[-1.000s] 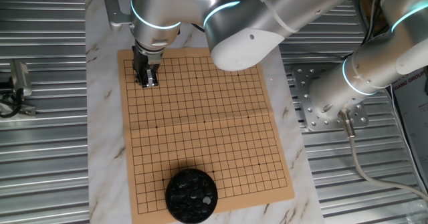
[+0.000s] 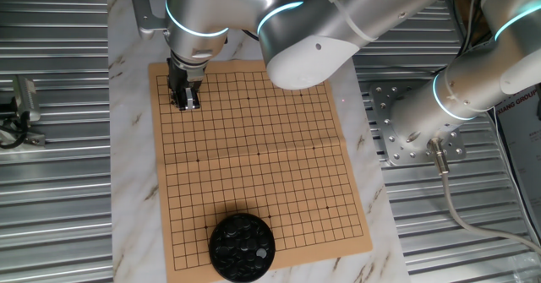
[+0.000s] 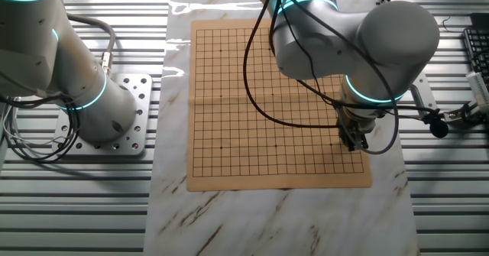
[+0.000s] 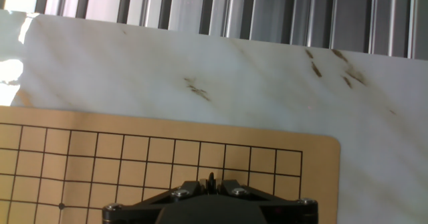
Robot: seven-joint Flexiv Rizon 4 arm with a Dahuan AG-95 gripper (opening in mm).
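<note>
A tan board with a black grid [image 2: 254, 177] lies flat on the marble-patterned table. Its grid is bare of stones wherever it shows. Near the board's far left corner in exterior view 1, my gripper [image 2: 189, 107] points down, low over the grid. In the wrist view the gripper is nearly closed, with a thin dark piece [image 4: 211, 181] upright between its fingertips; it looks like a black stone seen edge-on. A round black bowl [image 2: 222, 266] of black stones [image 2: 241, 242] sits over the board's near edge; exterior view 2 does not show it.
My arm [image 2: 308, 63] reaches across the far part of the board from its base plate [image 2: 380, 118] at the right. Marble tabletop [image 2: 135, 198] borders the board, clear at the left. Slatted metal [image 2: 55, 203] lies beyond the table. Loose cables [image 3: 267, 118] hang along the arm.
</note>
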